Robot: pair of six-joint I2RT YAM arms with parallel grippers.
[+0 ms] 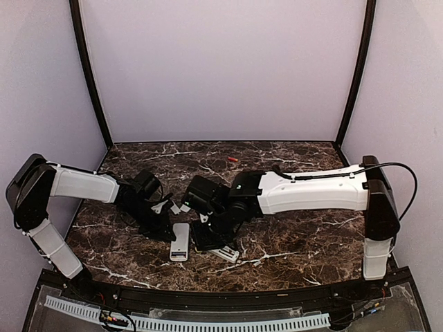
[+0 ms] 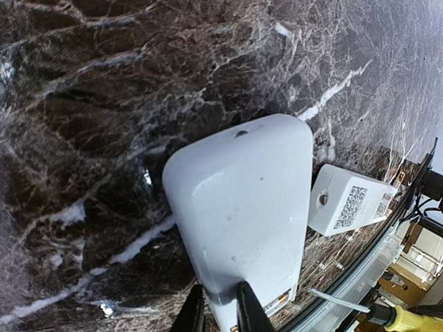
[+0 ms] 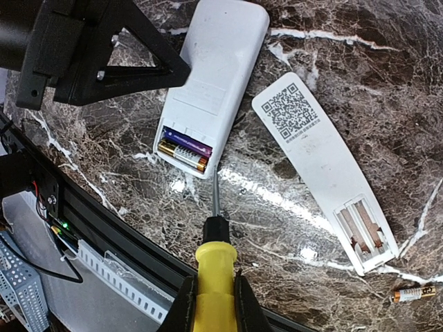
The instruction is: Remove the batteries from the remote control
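Observation:
A white remote (image 3: pixel 218 59) lies with its open battery compartment up, a purple battery (image 3: pixel 187 141) and a black-and-gold battery (image 3: pixel 182 155) inside. My right gripper is shut on a yellow-handled screwdriver (image 3: pixel 216 259); its thin tip appears close to the compartment's right corner. Over this remote, also seen in the left wrist view (image 2: pixel 246 200), my left gripper has its fingertips slightly apart, with nothing visible gripped. Whether they touch the casing, I cannot tell. Beside it lies a second remote (image 3: pixel 311 152), its compartment empty.
One loose battery (image 3: pixel 415 294) rests beyond the second remote. A small white piece (image 1: pixel 175 209) sits behind the first remote, and a red item (image 1: pixel 232 159) far back. A dark rail (image 1: pixel 228 297) borders the front. The right side of the table is mostly clear.

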